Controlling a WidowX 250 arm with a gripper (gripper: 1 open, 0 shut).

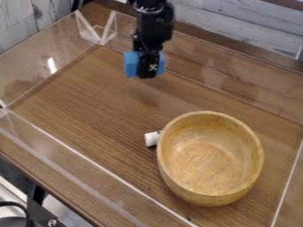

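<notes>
My black gripper (147, 58) is at the back centre of the wooden table, shut on a blue block (134, 66) that it holds upright between its fingers. The block's ends show on either side of the fingertips; part of it is hidden behind the gripper.
A large wooden bowl (208, 160) occupies the front right. A small white cylinder (153, 138) lies just left of it. The left and middle of the table (83, 115) are clear. Pale walls or rims (254, 27) border the back and sides.
</notes>
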